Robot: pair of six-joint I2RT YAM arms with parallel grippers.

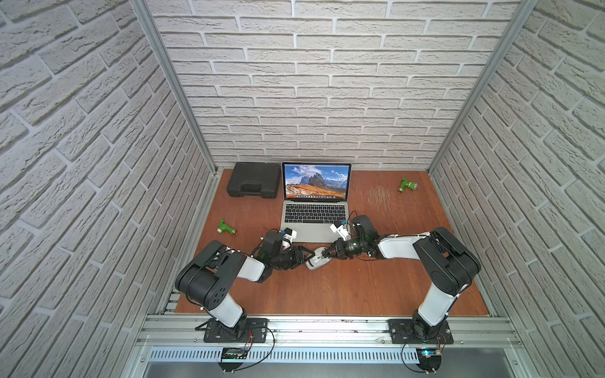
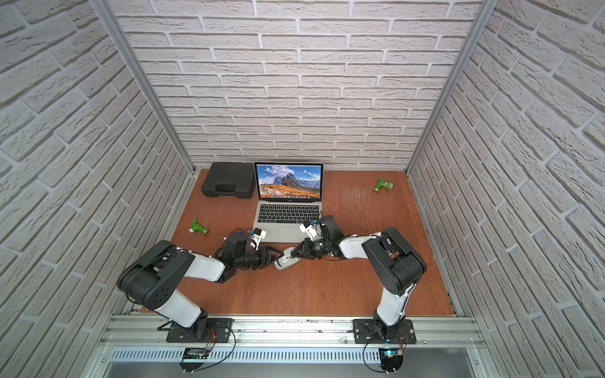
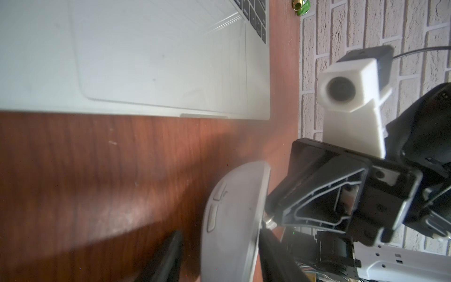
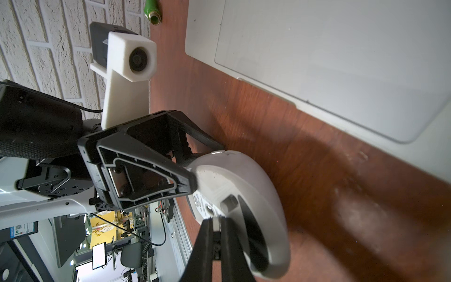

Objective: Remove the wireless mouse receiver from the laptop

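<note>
A light grey mouse point(image 4: 263, 188) stands tipped on its edge just in front of the laptop point(image 1: 314, 232). In the right wrist view its underside shows an open recess point(image 4: 251, 225). My left gripper is around the mouse point(image 3: 231, 230), part open, with a visible gap beside one finger point(image 3: 170, 256). My right gripper is at the underside, its fingers point(image 4: 201, 251) shut on a small silver-and-black piece point(image 4: 216, 224) that looks like the receiver. Its tip points at the recess; whether it touches inside cannot be told.
A black case point(image 1: 254, 179) lies left of the laptop. One green fitting point(image 1: 225, 226) is at the left, another point(image 1: 407, 184) at the back right. The wooden table point(image 1: 353, 293) is clear in front of the mouse.
</note>
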